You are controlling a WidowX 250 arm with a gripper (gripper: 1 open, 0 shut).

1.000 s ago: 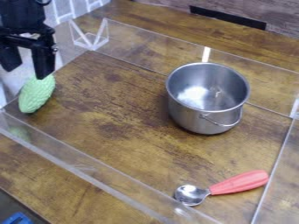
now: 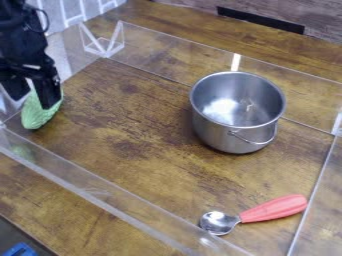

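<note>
My black gripper [image 2: 30, 86] hangs at the upper left, open, over a light green oblong object [image 2: 39, 114] that lies on the wooden table. The gripper's lower end partly covers the green object's top. A steel pot [image 2: 238, 124] with a wire handle stands right of centre. A metal scoop with a red handle [image 2: 273, 209] lies at the lower right.
Clear low walls [image 2: 120, 200] border the wooden work area [image 2: 147, 130]. The middle of the table is bare. A blue object [image 2: 14, 247] shows at the bottom left corner.
The gripper has moved down, now covering more of the green object. The pot and scoop have stayed put.
</note>
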